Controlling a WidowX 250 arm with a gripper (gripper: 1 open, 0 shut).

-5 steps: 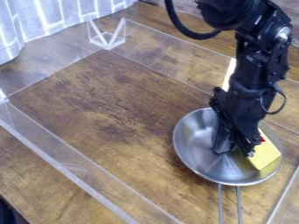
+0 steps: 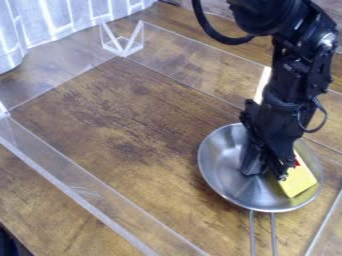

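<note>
A steel pan (image 2: 227, 175) with a wire handle sits on the wooden table at the right. A yellow block (image 2: 297, 182) with a bit of red lies in its right side. The black gripper (image 2: 257, 165) reaches down into the pan just left of the block; its fingertips are dark and partly hidden, so whether anything is between them cannot be seen.
Clear plastic strips border the wooden table (image 2: 114, 140). A clear plastic piece (image 2: 122, 40) stands at the back left, by a white curtain. The middle and left of the table are clear.
The yellow block has shifted very slightly within the pan. The arm is almost still.
</note>
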